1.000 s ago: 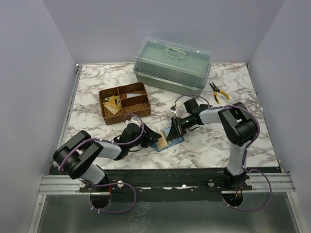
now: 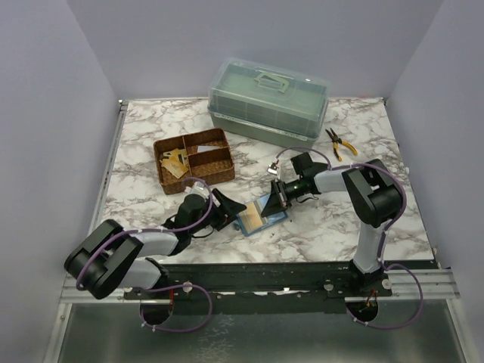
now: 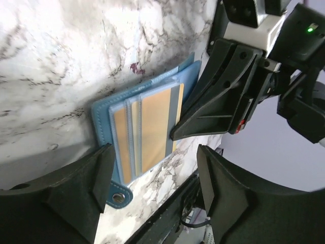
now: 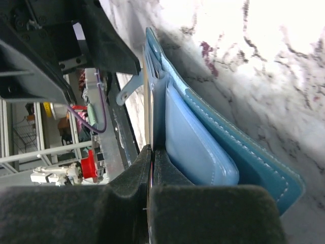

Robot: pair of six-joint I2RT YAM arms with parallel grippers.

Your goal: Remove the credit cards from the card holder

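The blue card holder [image 3: 109,127] is held tilted up off the marble table by my right gripper, its flap with a snap at the lower left and tan card slots [image 3: 152,129] facing up. My right gripper [image 2: 276,204] is shut on the holder's middle, its tips at the slots' edge; in the right wrist view the holder's layers stand just beyond them, with a thin part of it between them. My left gripper is open just off the holder's left end, fingers apart, nothing between them.
A wicker basket [image 2: 212,172] with compartments is at the back left, a green lidded box [image 2: 268,106] at the back, pliers [image 2: 344,145] at the right. Free table lies left and right of the arms.
My left gripper has drawn back toward the lower left from the holder. The right arm has barely moved.
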